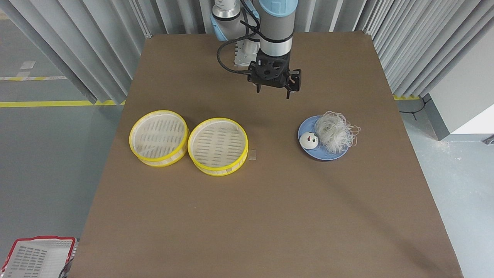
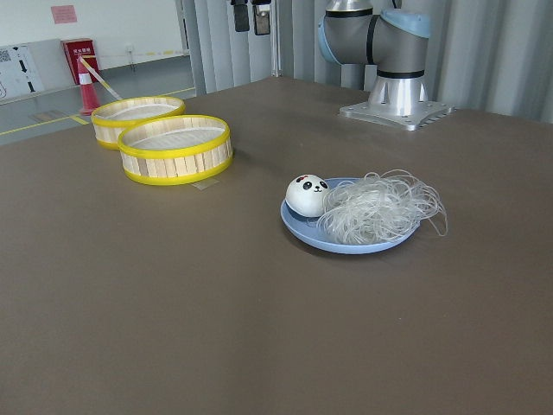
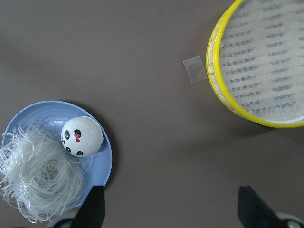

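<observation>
My gripper [image 1: 273, 92] hangs high over the back of the table, open, with its two fingers apart and nothing between them in the wrist view. Ahead and to the right in the front view, a blue plate [image 1: 329, 155] holds a white panda-face ball [image 1: 309, 141] and a tangle of clear strands [image 1: 335, 130]. Two yellow-rimmed round sieves, the left one [image 1: 157, 136] and the right one [image 1: 217, 143], sit side by side on the left half of the table.
The brown table [image 1: 264, 213] is clear across its front half. A small clear patch [image 1: 252, 155] lies beside the right sieve. A red-rimmed basket [image 1: 39, 257] stands off the table at the front left.
</observation>
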